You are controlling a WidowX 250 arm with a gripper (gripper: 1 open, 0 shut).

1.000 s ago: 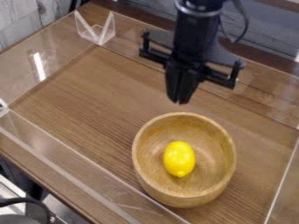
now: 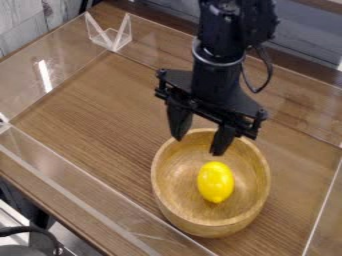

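A yellow oblong object (image 2: pixel 215 181) lies in an oval tan bowl (image 2: pixel 174 202) at the lower middle of the view. My black gripper (image 2: pixel 207 130) hangs from above over the back rim of the bowl, behind and above the yellow object, open with its fingers apart. Nothing shows between them.
A small white wire-like holder (image 2: pixel 110 35) stands at the back left. The wooden tabletop (image 2: pixel 80 120) is clear to the left, and a strip of it is free right of the bowl. Raised edges border the table.
The gripper has come forward and down from the back of the table toward the bowl. The yellow object still lies in the bowl.
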